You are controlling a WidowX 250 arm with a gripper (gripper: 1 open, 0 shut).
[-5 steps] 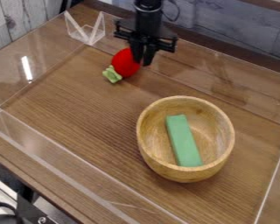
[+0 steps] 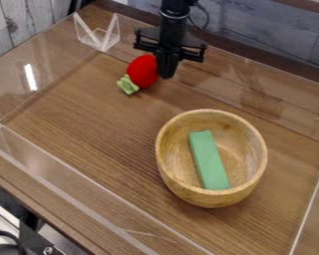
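Note:
The black arm hangs in from the top centre, and its gripper [image 2: 167, 55] is low over the table, just above and right of a red rounded object [image 2: 144, 70] with a green part [image 2: 129, 86] at its lower left. The gripper looks dark and small here; whether anything is between its fingers is hard to make out. A wooden bowl [image 2: 179, 187] at the lower right holds a green block [image 2: 207, 157].
A clear plastic piece [image 2: 97, 32] lies at the back left. The wooden table [image 2: 83, 149] is largely clear at the left, centre and right of the arm.
The arm has shifted slightly at the back near the red object; the red object, green part and bowl look much the same.

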